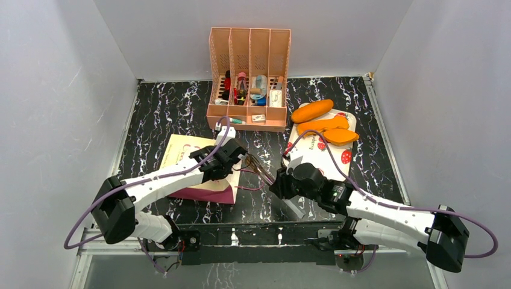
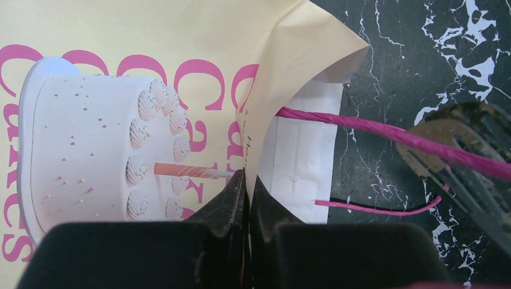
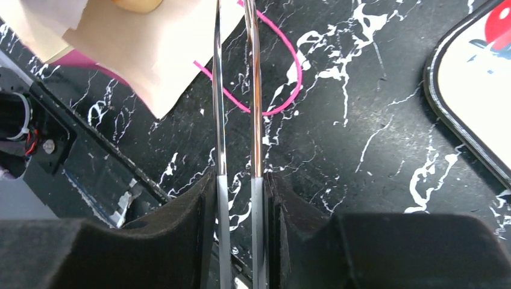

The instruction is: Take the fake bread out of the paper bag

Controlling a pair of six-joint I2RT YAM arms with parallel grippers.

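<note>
The cream paper bag with magenta handles lies at left. My left gripper is shut on the folded edge of its mouth. My right gripper is shut on metal tongs, angled toward the bag's opening; their head shows at the right of the left wrist view. A rounded orange-tan item, possibly bread, shows inside the bag in the right wrist view.
Orange fake bread pieces lie on a strawberry-print board at the right. A divided pink organizer stands at the back with small tools.
</note>
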